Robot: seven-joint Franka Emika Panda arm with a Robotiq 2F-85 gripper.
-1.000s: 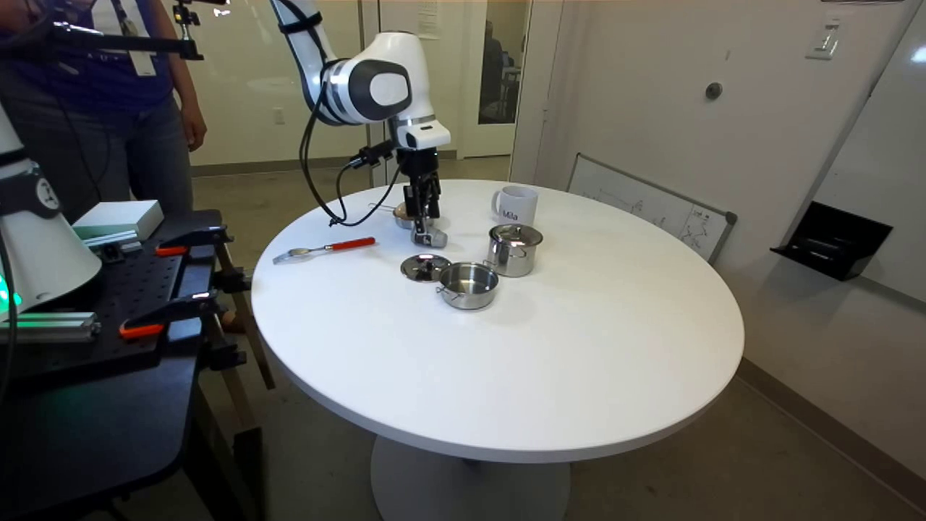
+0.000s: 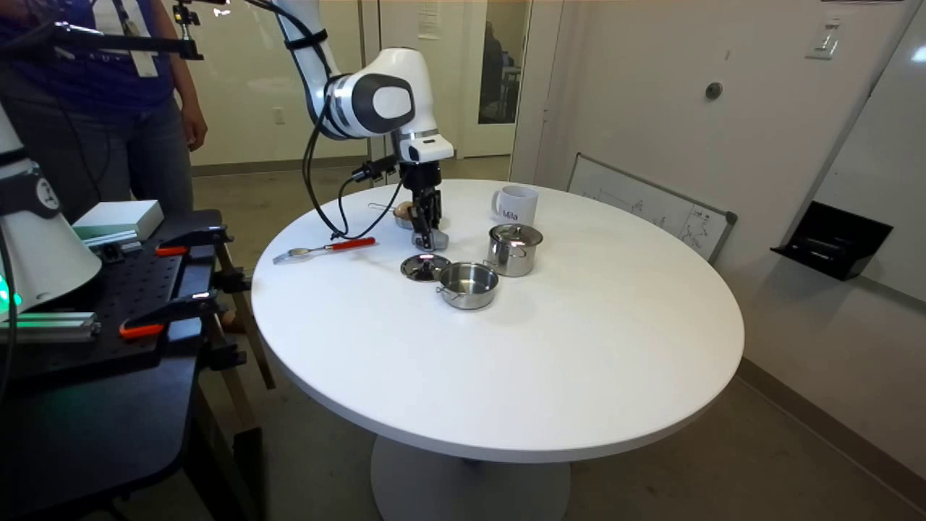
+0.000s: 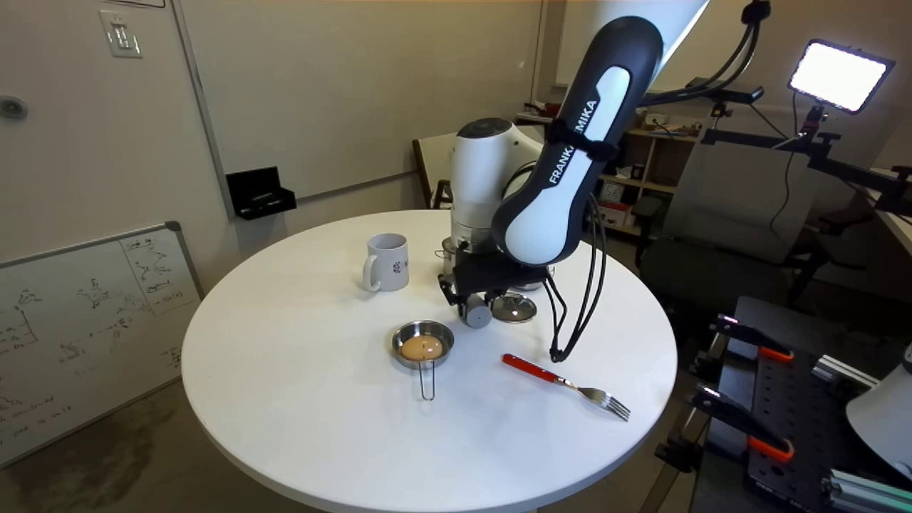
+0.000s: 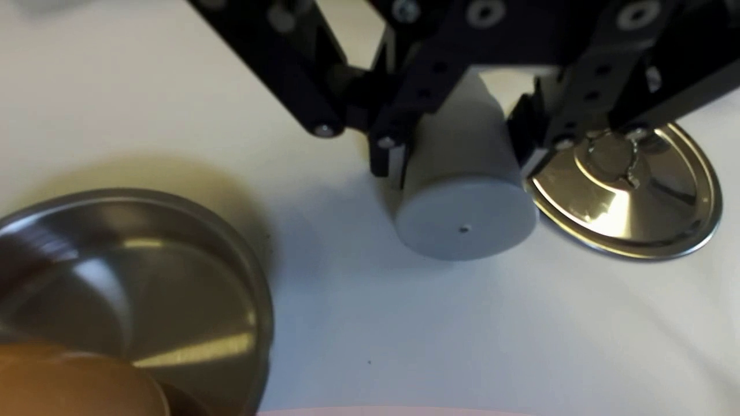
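A plain grey cylinder [image 4: 466, 218] lies on its side on the white table, its flat end with a small dark dot facing the wrist camera. My gripper points down over it and is shut on it, one finger against each side. In exterior view 1 the cylinder [image 2: 440, 242] shows between the fingertips. From the other side, exterior view 2 has the cylinder's round end [image 3: 477, 313] below the gripper body, which covers the rest.
Close by are a small pan [image 3: 441, 337] holding a brown egg-like object [image 3: 421, 347], a metal lid [image 4: 628, 197], an open pot [image 2: 469, 291], a lidded pot [image 2: 514, 253], a mug [image 2: 517, 205] and a red-handled fork [image 3: 531, 368]. The table's front [image 2: 538, 373] is clear.
My arm has come down slightly, bringing the gripper lower around the cylinder. The other things on the table have not moved.
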